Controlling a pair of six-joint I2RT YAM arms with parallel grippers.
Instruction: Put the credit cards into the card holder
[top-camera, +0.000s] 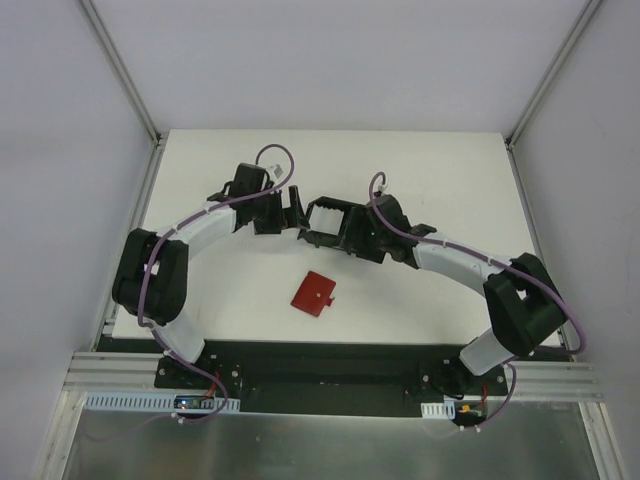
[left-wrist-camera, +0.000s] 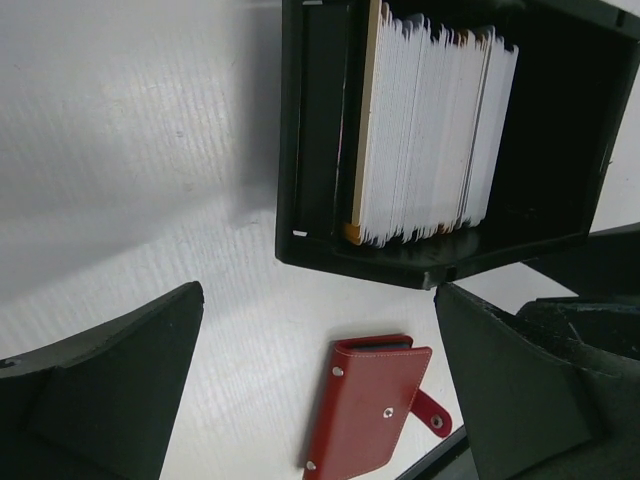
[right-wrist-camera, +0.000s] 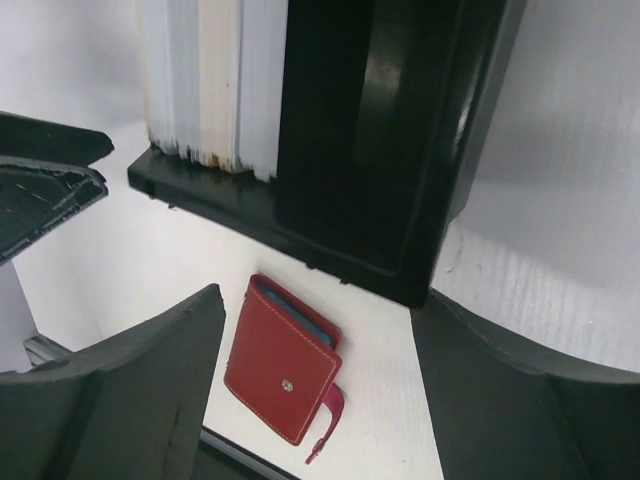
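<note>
The black card holder sits mid-table with white divider cards inside. A red wallet with a strap lies in front of it. My left gripper is open at the holder's left end, nothing between its fingers; in the left wrist view its fingers frame the near corner of the holder from above. My right gripper is open at the holder's right end, its fingers either side of the holder's corner in the right wrist view, low over it.
The white table is otherwise clear around the holder, with free room behind it and at both sides. Walls and metal rails border the table, and a dark bar runs along its front edge.
</note>
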